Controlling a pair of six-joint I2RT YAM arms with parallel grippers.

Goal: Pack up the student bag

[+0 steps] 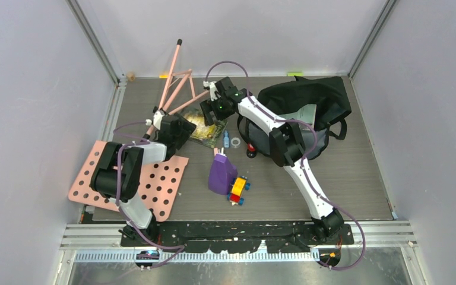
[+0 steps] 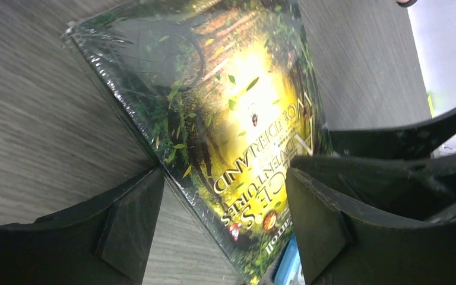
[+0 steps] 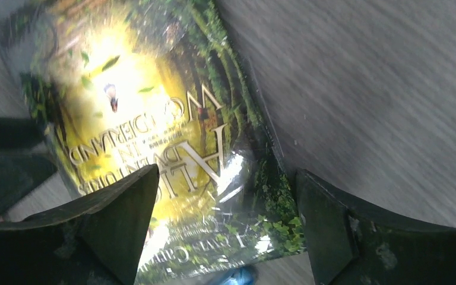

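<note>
A glossy book (image 1: 205, 129) with a yellow and green forest cover lies flat on the table, partly hidden by both arms in the top view. My left gripper is open at one edge of the book (image 2: 237, 107); one finger is just outside that edge, the other over the cover. At the opposite side, my right gripper is also open, one finger over the cover and one past the edge of the book (image 3: 172, 136). Any contact is hard to judge. The dark bag (image 1: 323, 95) lies open on the right, a pale green item (image 1: 303, 114) inside.
Below the book are a small blue bottle (image 1: 226, 139), a tape roll (image 1: 236, 142), a purple container (image 1: 221, 175) and a toy car (image 1: 238, 189). A pink frame (image 1: 181, 92) and perforated pink board (image 1: 160, 187) crowd the left. Front right table is clear.
</note>
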